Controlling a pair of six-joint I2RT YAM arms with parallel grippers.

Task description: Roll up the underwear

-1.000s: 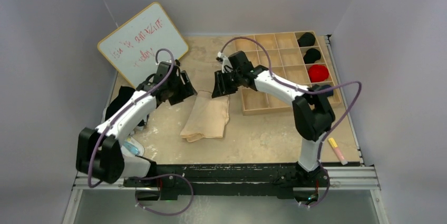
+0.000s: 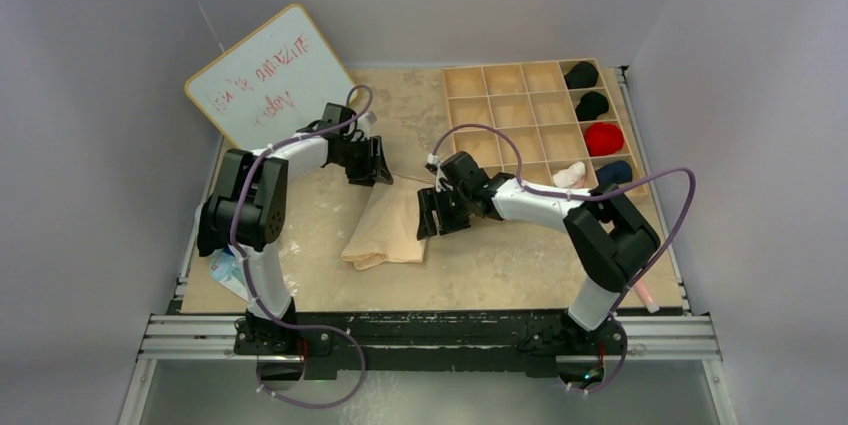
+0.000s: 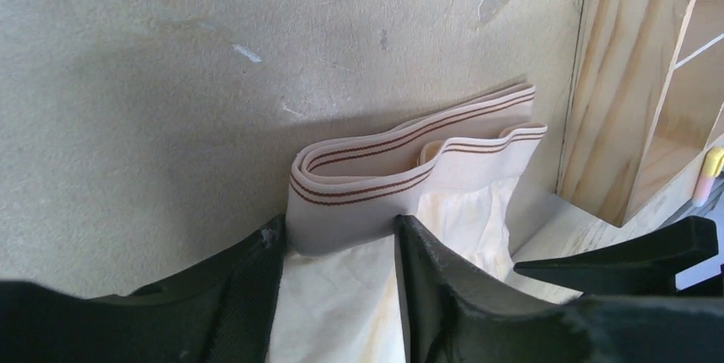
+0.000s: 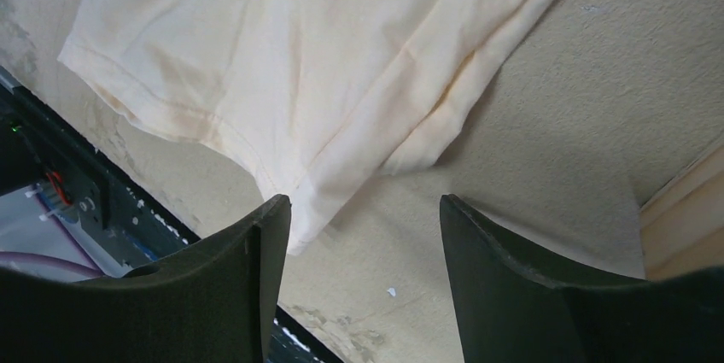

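Folded cream underwear (image 2: 385,230) lies flat on the table. Its striped waistband (image 3: 354,209) is at the far end, where my left gripper sits low, its two fingers either side of a waistband fold; whether they grip it cannot be told. My right gripper stands open over the underwear's right side, a loose edge of cloth below and between its fingers.
A wooden compartment box (image 2: 520,105) with coloured rolled items stands at the back right, close to both grippers. A whiteboard (image 2: 255,80) lies at the back left. The front of the table (image 2: 500,285) is clear except for a marker at the right and a packet at the left.
My left arm has moved up and right to the waistband end. My right gripper has come down toward the front along the underwear's right side.
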